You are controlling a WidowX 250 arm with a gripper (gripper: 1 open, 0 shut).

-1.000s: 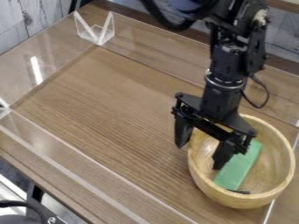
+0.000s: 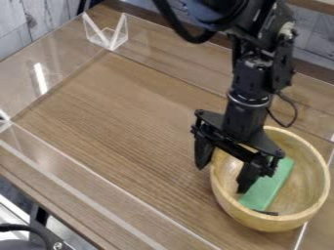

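Observation:
A pale yellow bowl (image 2: 229, 203) stands at the right front of the wooden table. Inside it lies a green flat rectangular object (image 2: 271, 182), partly covered by the arm. The black gripper (image 2: 226, 163) is low over the left part of the bowl, one finger reaching down into it, the other outside its left rim. The fingers are open.
Bare wooden tabletop (image 2: 104, 127) fills the left and middle. A clear angular plastic piece (image 2: 108, 31) is at the back left. Dark cables or a frame show at the bottom left corner.

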